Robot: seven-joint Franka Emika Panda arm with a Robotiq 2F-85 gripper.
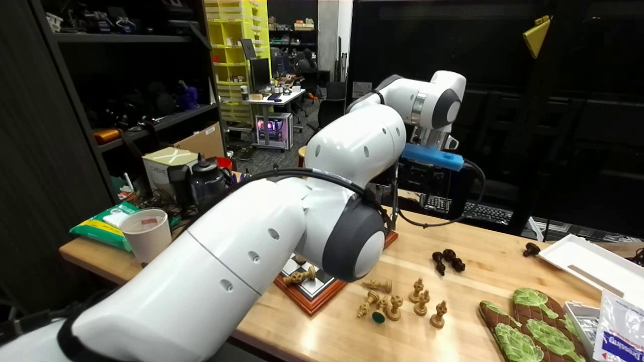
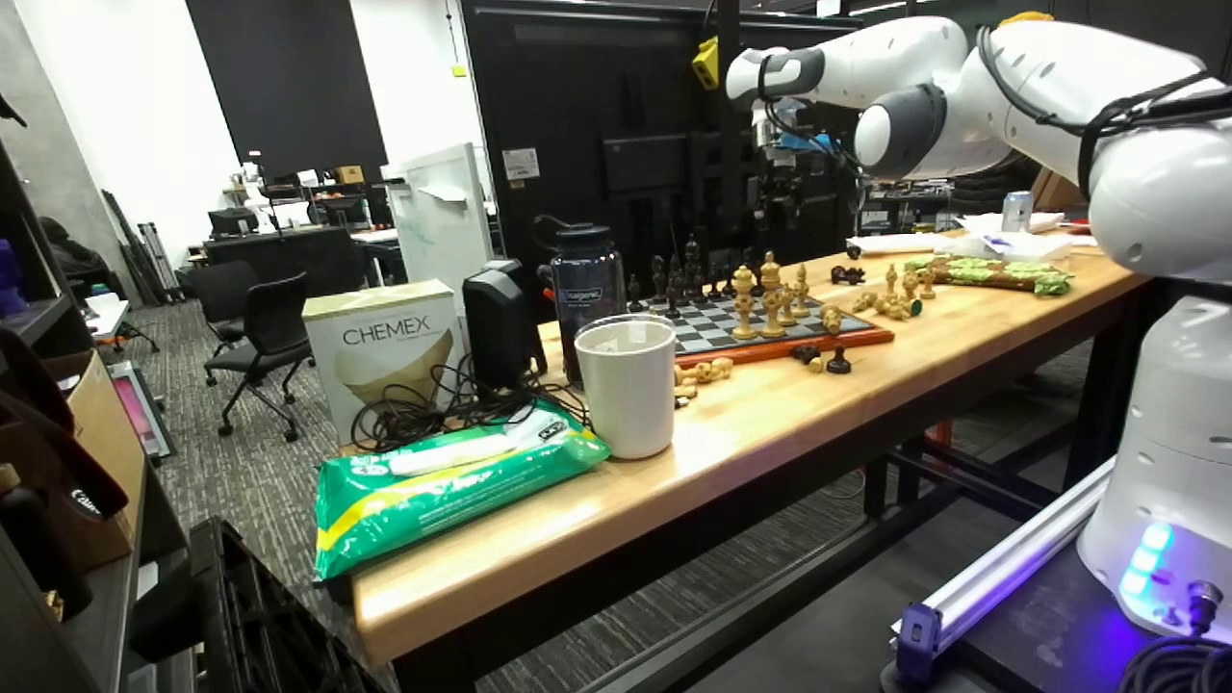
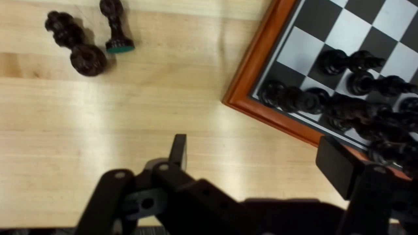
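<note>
High above the table, my gripper stands open with nothing between its fingers. Under it in the wrist view are bare wood and a corner of the chessboard point(image 3: 256, 105). Beyond the left finger, a dark chess piece point(image 3: 116, 29) lies on its side, its green base showing. Beside it lie more dark chess pieces point(image 3: 88, 60). Dark pieces point(image 3: 348, 107) crowd the board's edge, some overlapping in view. Light pieces point(image 2: 771, 295) stand on the board in the second exterior view. The arm hides most of the board in the first.
Light pieces point(image 1: 420, 301), some standing and some lying, occupy the table beside the board. A patterned mitt point(image 1: 531, 326) and a white tray point(image 1: 594, 265) are farther right. A white cup point(image 2: 627, 387) and a dark bottle point(image 2: 583, 295) stand at the other end.
</note>
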